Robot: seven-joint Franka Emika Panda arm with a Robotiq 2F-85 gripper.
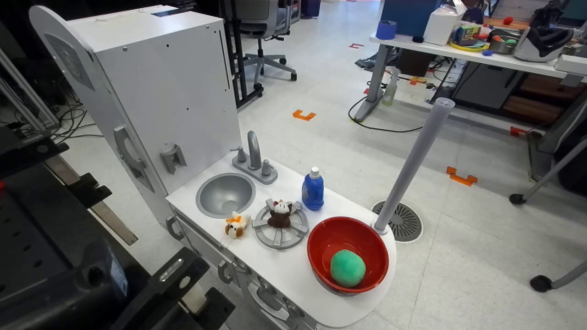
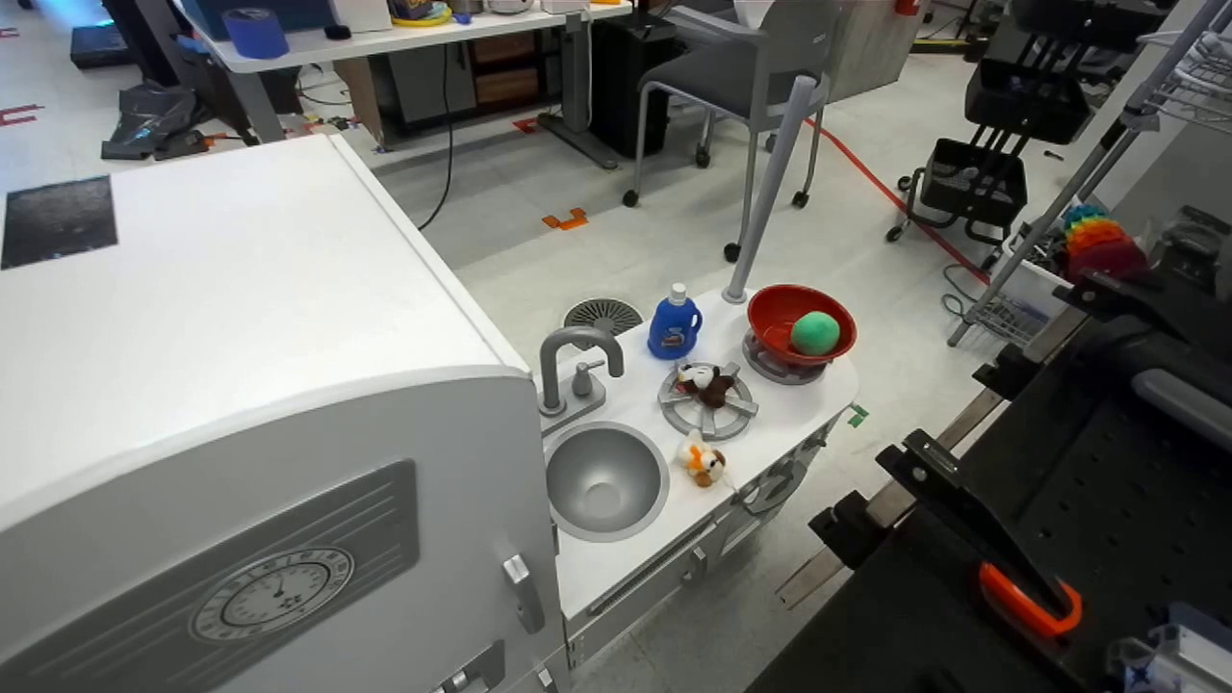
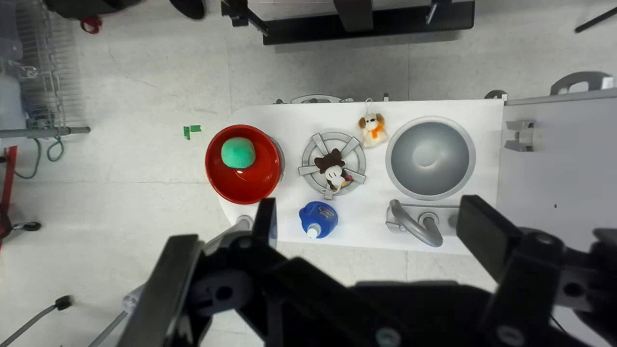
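Note:
On the burner [image 3: 354, 143] lies a small brown-and-white plush toy [image 3: 330, 165]. Beside it, close to the counter's front edge, rests a plush dog [image 3: 371, 128] with an orange scarf. The red bowl [image 3: 224, 181] stands on a second burner and has a green ball [image 3: 238, 153] in it. A blue bottle [image 3: 318, 219] with a white cap stands upright behind the toy's burner. High above the counter, my gripper is open, its fingers wide apart with nothing held between them. Neither exterior view shows the gripper.
The grey sink [image 3: 430, 156] is empty, with a tall faucet [image 3: 417, 225] behind it. A white fridge panel [image 1: 165, 99] rises at the sink end. Near the bowl, a grey post [image 1: 415, 165] stands up from the counter.

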